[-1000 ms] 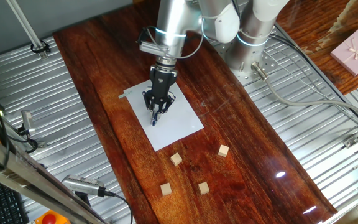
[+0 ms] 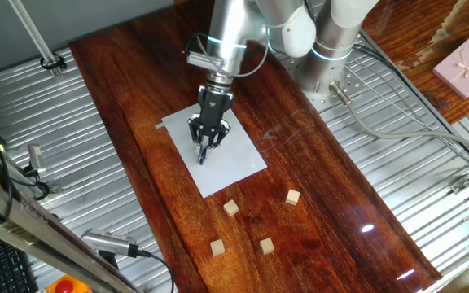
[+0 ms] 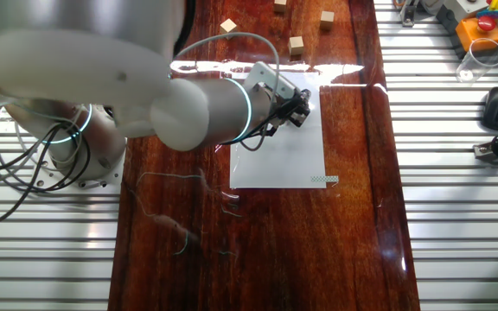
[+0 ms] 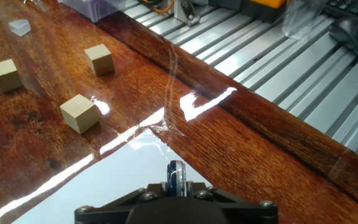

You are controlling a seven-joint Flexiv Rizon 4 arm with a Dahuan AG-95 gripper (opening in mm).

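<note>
A white sheet of paper (image 2: 231,161) lies on the dark wooden table. Over it, my gripper (image 2: 203,150) points down and is shut on a slim dark blue pen-like object (image 4: 176,177), which stands upright between the fingers in the wrist view. Its lower end is near the paper; whether it touches cannot be made out. No marks show on the visible paper. From the other side, the arm's wrist partly covers the sheet (image 3: 275,164), and the gripper (image 3: 299,111) looks dark and small there.
Several small wooden cubes lie apart beyond the paper's edge, among them one cube (image 2: 231,207) close to the sheet and another (image 2: 292,197) to its right. A patterned strip (image 3: 323,179) sits at one paper corner. A pink box (image 2: 467,68) stands far off.
The arm and gripper have shifted very slightly to the right in exterior view 1, the dark blue object still in the fingers. The paper and cubes have not moved.
</note>
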